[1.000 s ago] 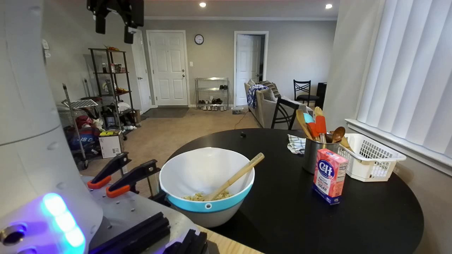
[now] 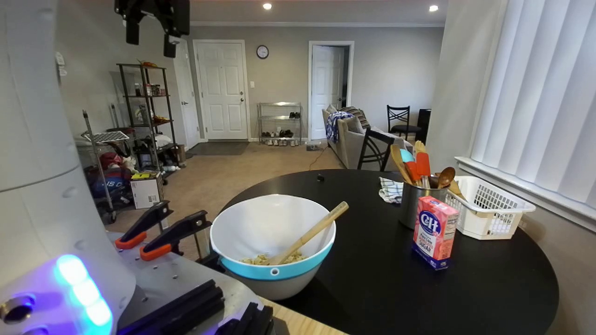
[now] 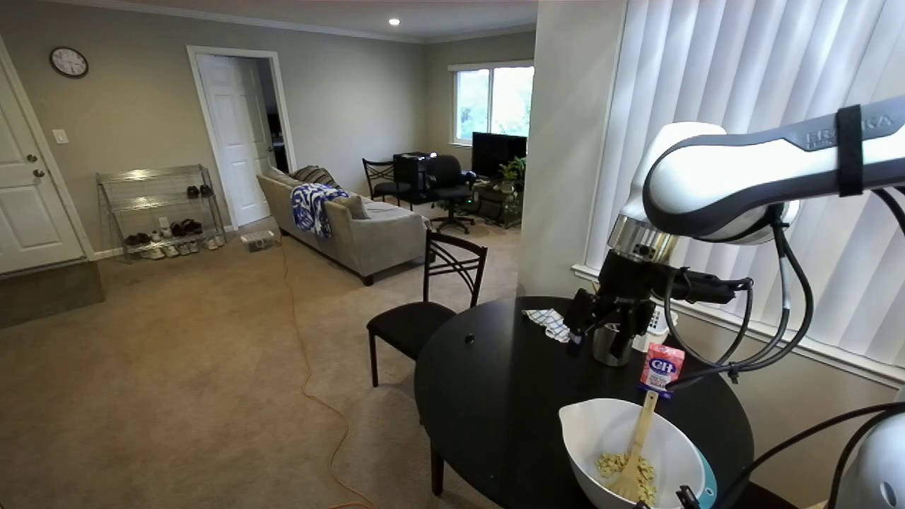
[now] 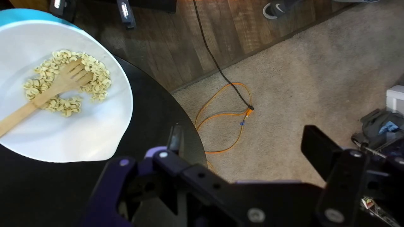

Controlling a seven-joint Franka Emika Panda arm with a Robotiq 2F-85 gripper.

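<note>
My gripper (image 2: 151,41) hangs open high at the upper left of exterior view 1, its two fingers apart and nothing between them. In the wrist view, floor and the table's edge show through the wide gap of the gripper. A white bowl (image 2: 272,228) with a blue band stands on the round black table, well below the gripper. Inside it lie pale pasta-like pieces (image 4: 97,77). A wooden fork-shaped utensil (image 4: 58,87) rests in the bowl, its handle leaning over the rim.
A pink sugar box (image 2: 434,231) stands right of the bowl. Behind it are a metal utensil holder (image 2: 409,206), a white basket (image 2: 484,223) and a checked cloth (image 2: 391,190). The table (image 2: 369,279) is clear between bowl and box. Clamps (image 2: 176,234) sit near the robot base.
</note>
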